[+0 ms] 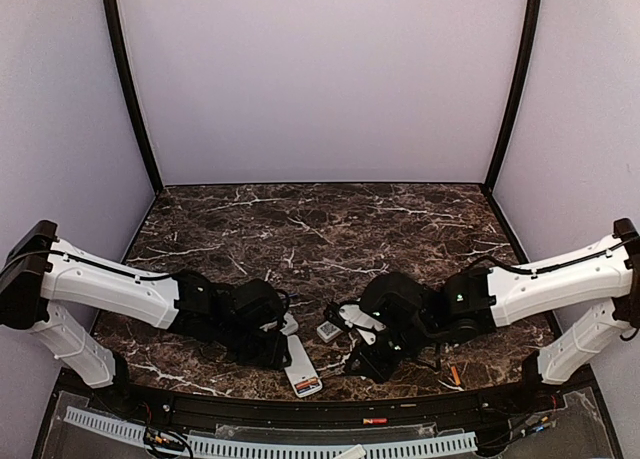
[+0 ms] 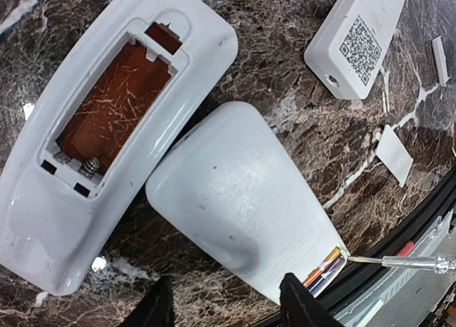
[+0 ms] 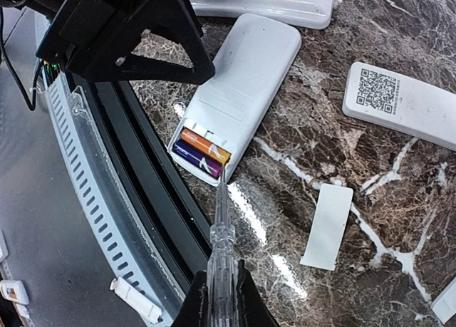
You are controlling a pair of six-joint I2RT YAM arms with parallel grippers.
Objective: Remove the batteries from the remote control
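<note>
The white remote [image 3: 242,78] lies back up on the marble table, its battery bay uncovered at the end near the front edge. Inside sit an orange battery [image 3: 205,146] and a purple battery [image 3: 194,160] side by side. My right gripper is shut on a clear-handled screwdriver [image 3: 222,234], whose thin metal tip reaches the bay's edge by the batteries' ends. My left gripper stands part open over the remote's side, nothing between its fingers; whether it touches the remote, I cannot tell.
A white handset [image 2: 43,220] with an empty bay lies against the remote's far end. Another white device with a QR code [image 2: 360,49] and a loose white cover [image 3: 328,226] lie to the right. The table's back half is clear.
</note>
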